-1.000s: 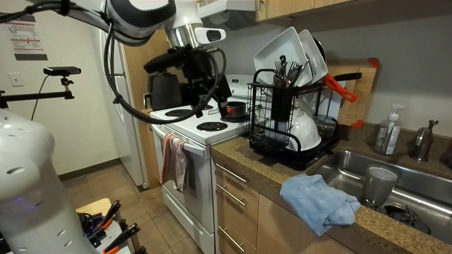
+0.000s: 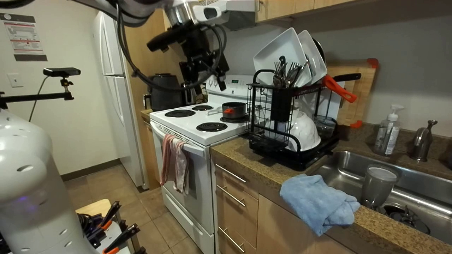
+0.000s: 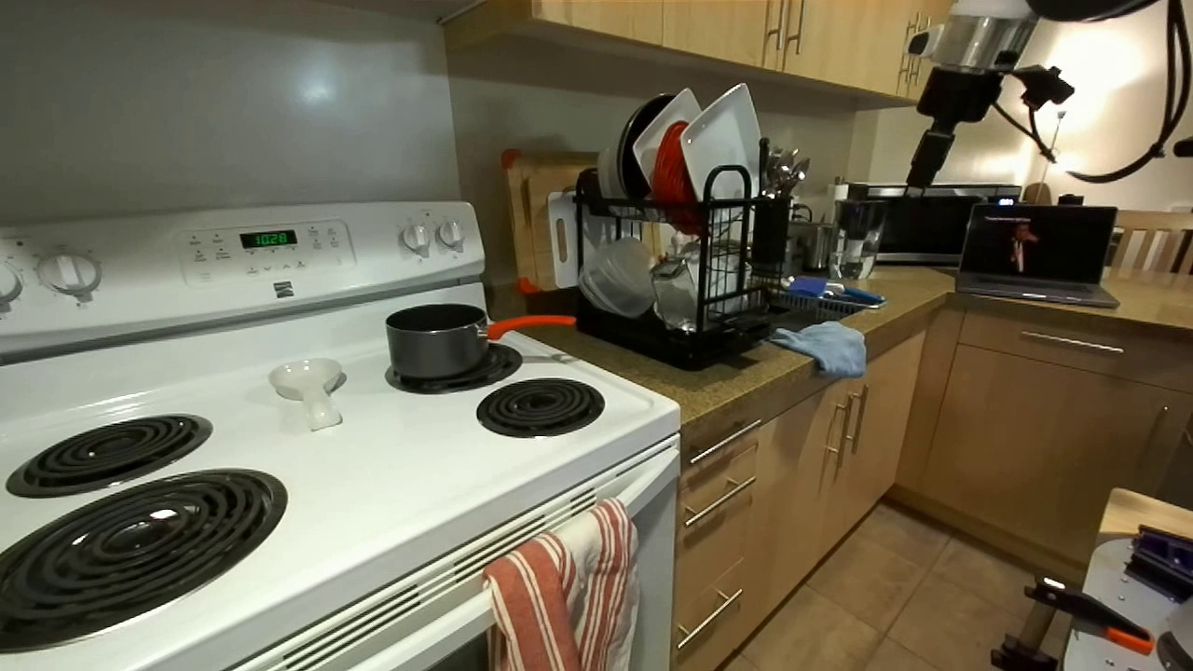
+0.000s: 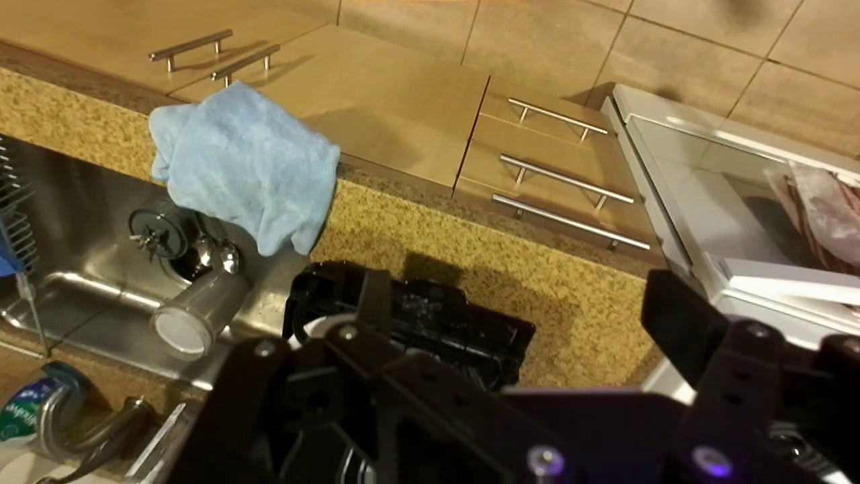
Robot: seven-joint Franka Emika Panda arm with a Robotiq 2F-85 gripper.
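Note:
High in the air, my gripper (image 2: pixel 210 87) points downward with its fingers spread and nothing between them. The wrist view shows the gripper open above the counter, its fingers wide apart. Below it lie the black dish rack (image 4: pixel 476 327), partly covered by the gripper body, and a light blue cloth (image 4: pixel 246 165) draped over the counter edge beside the sink. On the stove's back right burner stands a dark saucepan (image 3: pixel 433 341) with a red handle. To its left rests a white spoon rest (image 3: pixel 308 386).
White plates (image 2: pixel 281 57) and cutlery rise tall from the rack. A clear cup (image 2: pixel 378 184) stands in the sink (image 2: pixel 339 169). A striped towel (image 3: pixel 565 587) hangs on the oven handle. Counter (image 4: pixel 419 222) between cloth and stove holds the black dish rack. An open laptop (image 3: pixel 1037 252) sits farther off.
My arm and gripper have risen, from about the saucepan's height in exterior view 1 to well above the stove. The cloth, rack and saucepan stay where they were.

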